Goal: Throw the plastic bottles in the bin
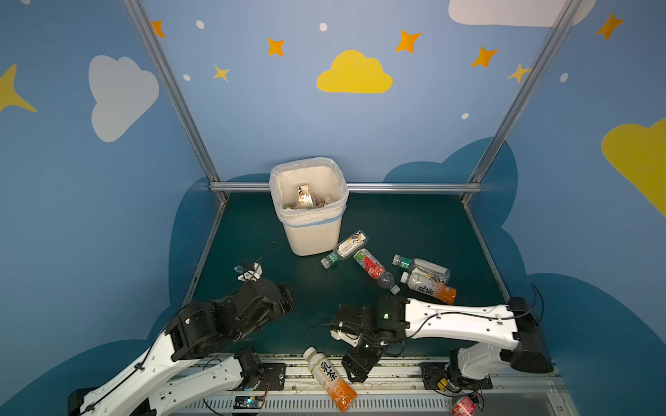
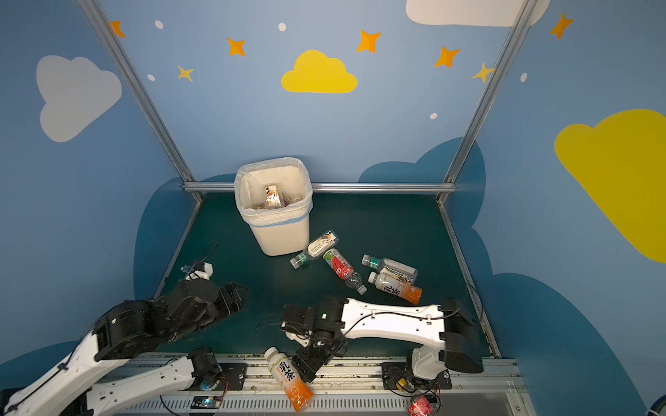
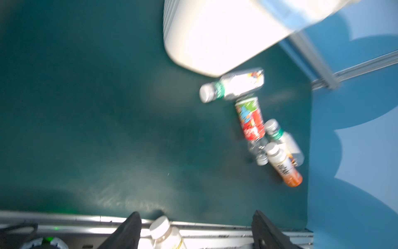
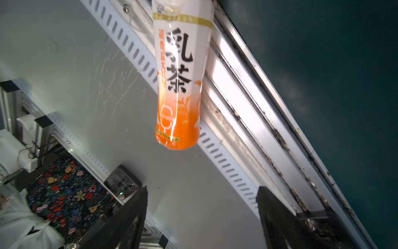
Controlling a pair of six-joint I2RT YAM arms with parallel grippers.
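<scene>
My right gripper is open, its fingers empty, close to the milk-tea bottle [image 1: 329, 380] with an orange base that lies across the front rail. That bottle [image 4: 178, 83] fills the upper middle of the right wrist view. Over the left of the mat, my left gripper stands open, holding nothing. A clear bottle [image 1: 344, 248] lies against the foot of the white lined bin [image 1: 315, 237], beside a red-labelled bottle [image 1: 373, 267]. To the right, another clear bottle [image 1: 426, 269] and a second orange milk-tea bottle [image 1: 431, 287] lie side by side.
Inside the bin sits a bottle with a printed label [image 1: 304, 196]. A red-labelled bottle [image 1: 463, 405] rests below the rail at the front right. Bare green mat [image 3: 124, 137] spreads left of the loose bottles.
</scene>
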